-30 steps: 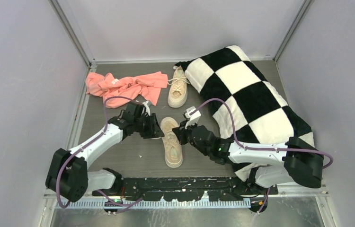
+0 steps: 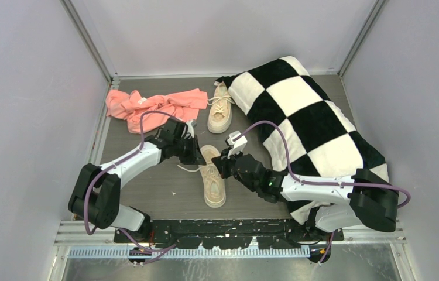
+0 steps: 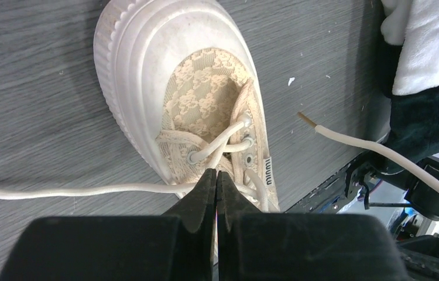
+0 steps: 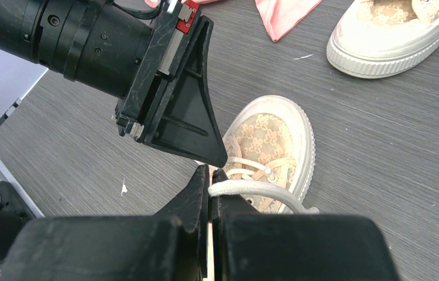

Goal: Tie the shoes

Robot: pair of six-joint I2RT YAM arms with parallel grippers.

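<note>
A cream lace shoe (image 2: 213, 190) lies lengthwise near the table's middle, its laces loose across the top. My left gripper hangs over it, fingers shut, over a lace (image 3: 100, 188) that runs out to the side; nothing clearly shows between them. My right gripper is shut on a white lace (image 4: 252, 188) just beside the left gripper, above the same shoe. In the left wrist view a lace end with a brown tip (image 3: 346, 138) sticks out from the right. A second cream shoe (image 2: 219, 120) lies farther back, its laces across it.
A pink cloth (image 2: 155, 105) lies at the back left. A large checkered cushion (image 2: 316, 134) fills the right side, under the right arm. Bare table (image 2: 135, 193) shows left of the near shoe. Walls enclose the sides and back.
My left gripper and arm have moved toward the back and rightward over the near shoe, uncovering more of the lace at its left. The right gripper has barely moved.
</note>
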